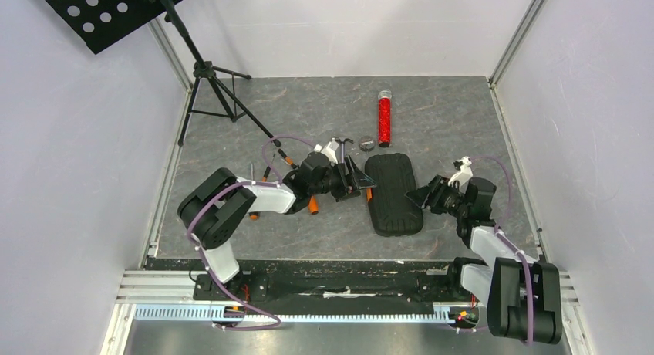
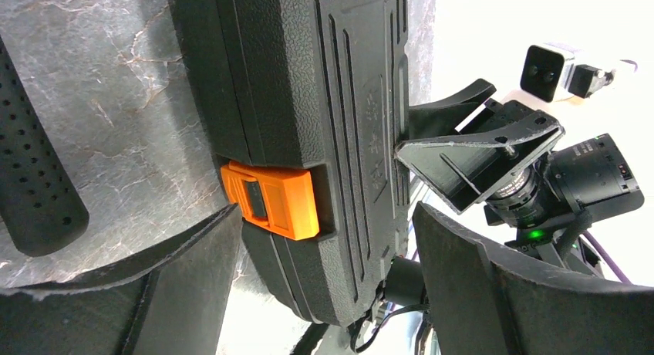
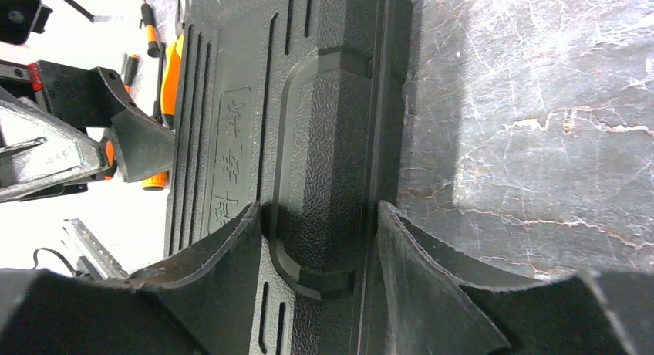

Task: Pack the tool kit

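The black tool case (image 1: 392, 201) lies closed on the grey floor between my grippers, an orange latch (image 2: 285, 204) on its left side. My left gripper (image 1: 362, 184) hovers at that side, open, its fingers spanning the latch with nothing held. My right gripper (image 1: 415, 194) is at the case's right edge, part open, fingertips on either side of the raised edge section; whether it grips there is unclear.
Tools with orange handles (image 1: 312, 204) lie left of the case, partly under my left arm. Behind stand a red tube (image 1: 384, 120), a round tin (image 1: 366, 143) and a black tripod (image 1: 203, 69).
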